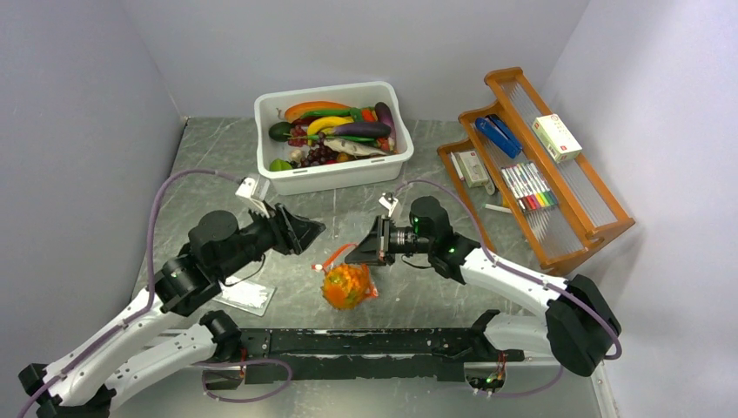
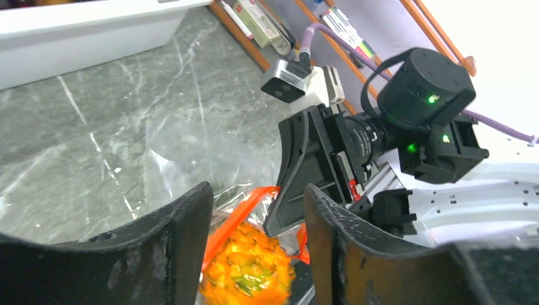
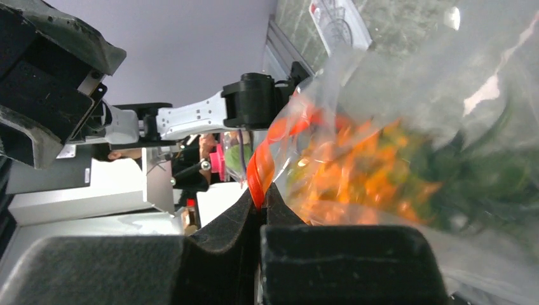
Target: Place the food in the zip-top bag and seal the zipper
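The clear zip bag (image 2: 178, 152), with an orange zipper strip (image 2: 234, 222), holds a bumpy orange-and-green food item (image 1: 346, 286) low at the centre of the counter. My right gripper (image 1: 361, 252) is shut on the bag's orange zipper edge (image 3: 260, 170), which rises from between its fingertips in the right wrist view. My left gripper (image 1: 309, 233) is up and left of the bag, its fingers apart; in the left wrist view the bag lies beyond and between them, with nothing visibly held.
A white bin (image 1: 332, 179) of mixed produce stands at the back. A wooden shelf (image 1: 566, 235) with markers and boxes is on the right. A flat bag or packet (image 1: 246, 298) lies front left. The counter's left part is mostly clear.
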